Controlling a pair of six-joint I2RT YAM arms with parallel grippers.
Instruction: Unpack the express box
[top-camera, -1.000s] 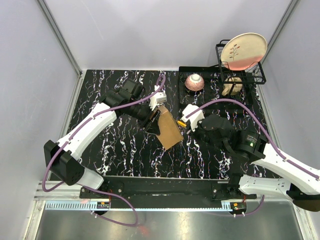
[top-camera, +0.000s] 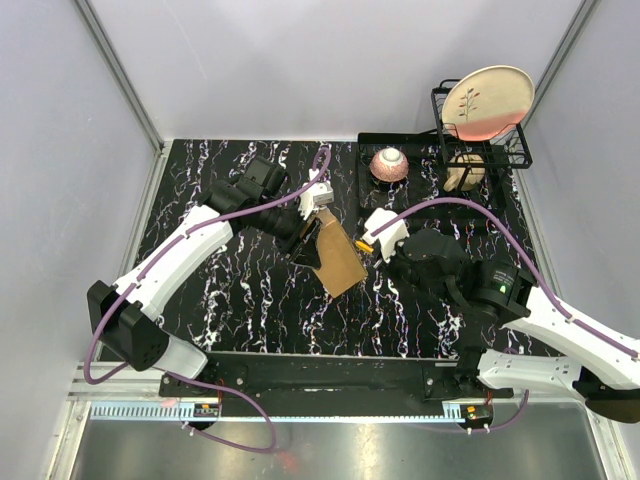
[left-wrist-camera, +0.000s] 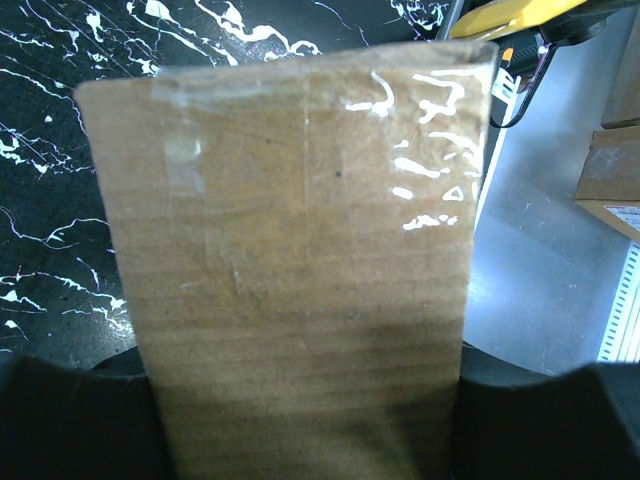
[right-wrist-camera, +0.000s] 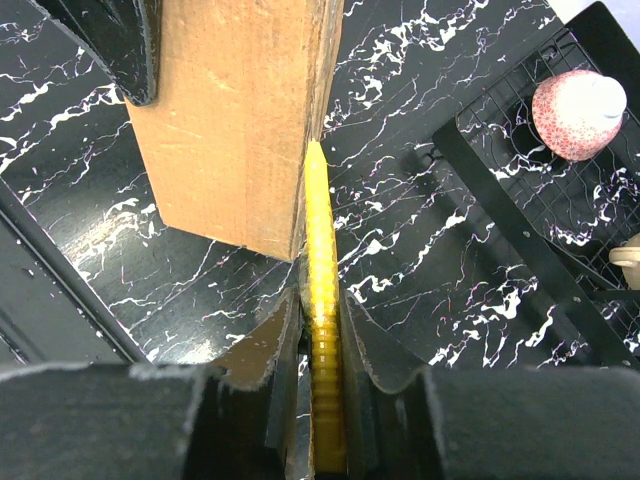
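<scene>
My left gripper is shut on a brown cardboard box (top-camera: 341, 260), its two fingers pressing the box from opposite sides. Clear tape shines on the face that the left wrist view shows. Between the fingers of my right gripper is a yellow cutter (right-wrist-camera: 322, 240), pointing away from the hand. The cutter's tip meets the narrow edge side of the box in the right wrist view. Whether a blade is out or has gone into the cardboard cannot be made out. The inside of the box is hidden.
A black wire rack (top-camera: 420, 206) stands at the back right with a pink bowl (top-camera: 389, 165), a beige cup (top-camera: 463, 172) and a plate (top-camera: 488, 100). The black marbled tabletop (top-camera: 240, 300) is bare to the left. More cardboard boxes (left-wrist-camera: 612, 170) sit beyond the table's front edge.
</scene>
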